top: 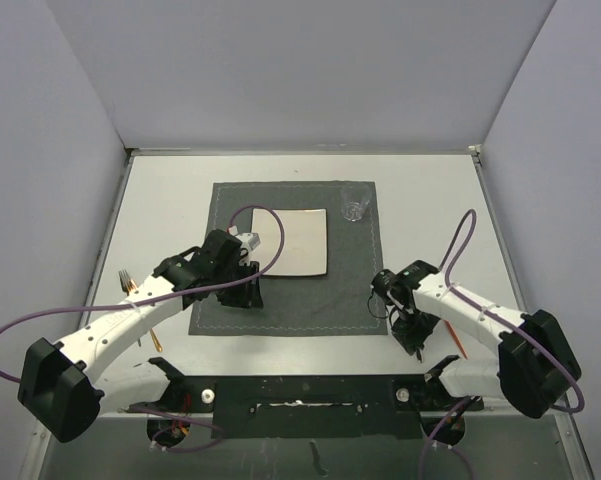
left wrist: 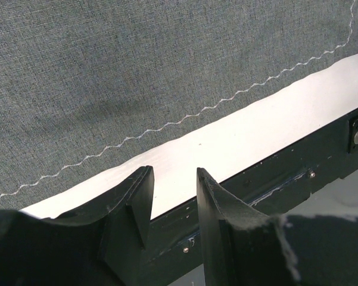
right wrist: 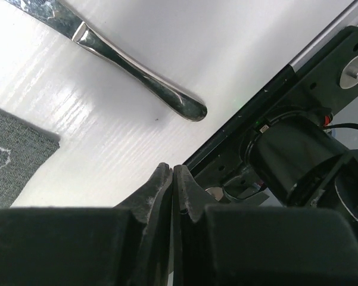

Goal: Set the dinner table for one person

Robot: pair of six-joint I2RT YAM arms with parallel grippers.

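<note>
A grey placemat (top: 300, 310) lies on the white table with a square cream plate (top: 290, 240) on it and a clear glass (top: 356, 200) at its back right corner. My left gripper hangs over the front left of the mat, fingers part open with nothing between. My right gripper is shut with nothing showing between its fingers; it is over the front right of the table, near a metal knife handle (right wrist: 143, 77) lying beside the mat. Cutlery, a fork (top: 126, 281) among it, lies at the left of the table, partly hidden by the left arm.
The metal knife (top: 456, 340) lies at the far right, partly behind the right arm. The back of the table is clear. A black rail (left wrist: 310, 161) runs along the front edge, and walls stand at the sides and back.
</note>
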